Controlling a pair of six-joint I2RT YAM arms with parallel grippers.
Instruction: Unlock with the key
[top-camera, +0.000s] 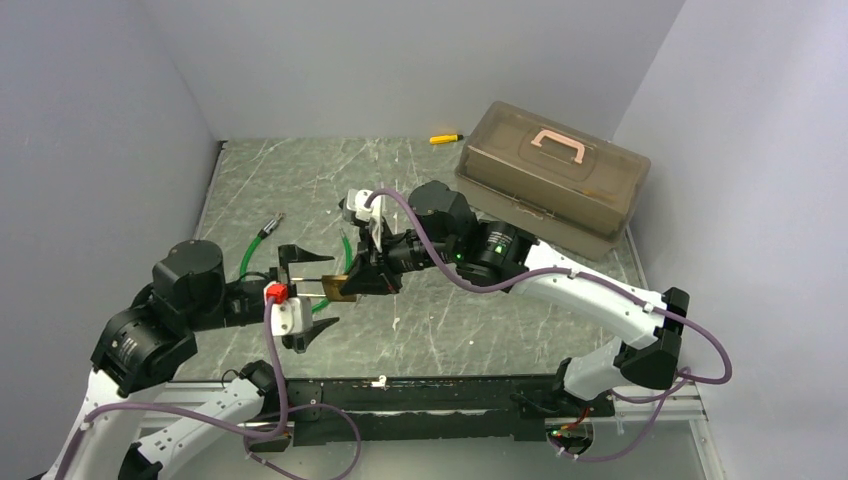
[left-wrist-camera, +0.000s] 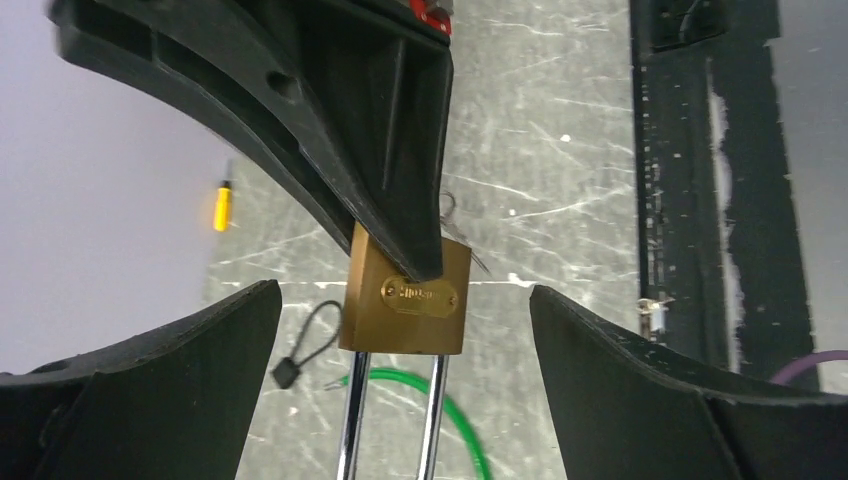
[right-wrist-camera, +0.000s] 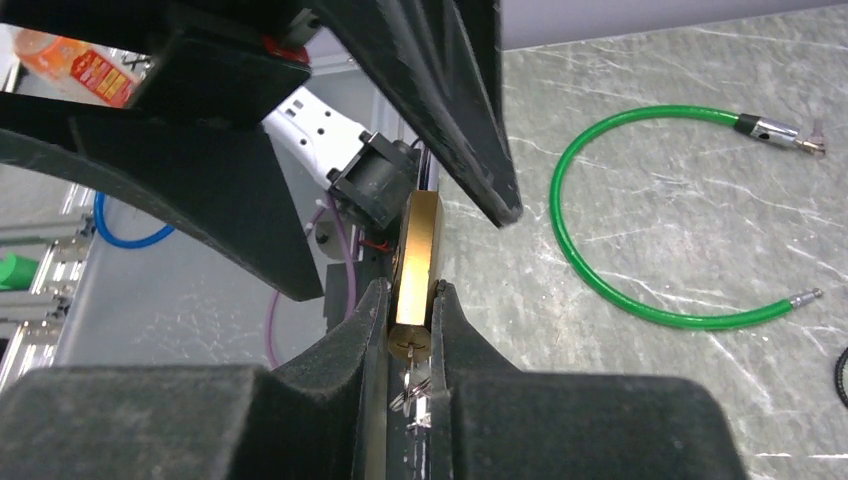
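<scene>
A brass padlock (top-camera: 338, 288) is held off the table by my right gripper (top-camera: 352, 285), shut on its body. In the left wrist view the padlock's engraved face (left-wrist-camera: 410, 310) shows, and its long steel shackle (left-wrist-camera: 353, 410) points back toward my left hand. My left gripper (top-camera: 332, 289) stands wide open, one finger on each side of the lock and both clear of it. Small silver metal (right-wrist-camera: 408, 385), perhaps the key, shows by the lock's lower end in the right wrist view. Whether it sits in the keyhole I cannot tell.
Behind the lock lies a green hose (right-wrist-camera: 565, 190) on the marble table. A brown toolbox (top-camera: 550, 175) fills the back right, with a yellow tool (top-camera: 446, 139) beside it. The table's middle right is clear.
</scene>
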